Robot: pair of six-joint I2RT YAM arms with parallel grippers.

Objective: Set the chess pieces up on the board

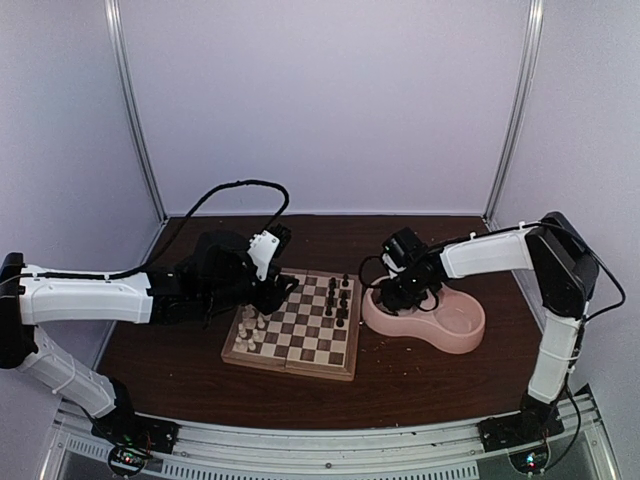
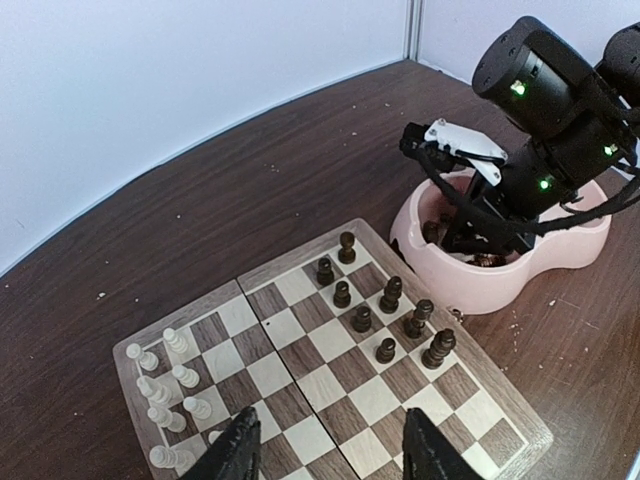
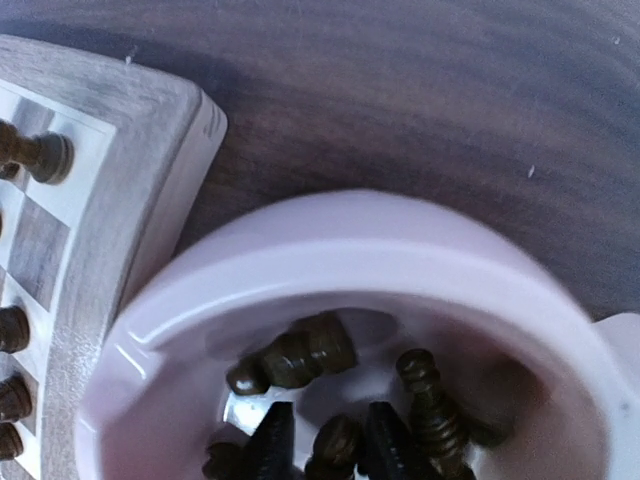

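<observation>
The wooden chessboard (image 1: 315, 325) carries white pieces (image 2: 197, 407) along one side and dark pieces (image 2: 361, 318) along the other. Above the board, my left gripper is open with nothing between its fingers. Over at the pink bowl (image 1: 455, 335), my right gripper reaches down inside with its fingers parted. A dark piece (image 3: 337, 440) shows in the gap between those fingers; whether they touch it cannot be told. Beside it in the bowl lie a toppled dark piece (image 3: 297, 355) and a ridged dark piece (image 3: 432, 410).
The bowl's near wall (image 3: 370, 235) curves close around my right gripper, and the board's edge (image 3: 165, 190) stands next to the bowl. Bare dark table (image 1: 400, 385) stretches in front. The bowl's right lobe looks empty from above.
</observation>
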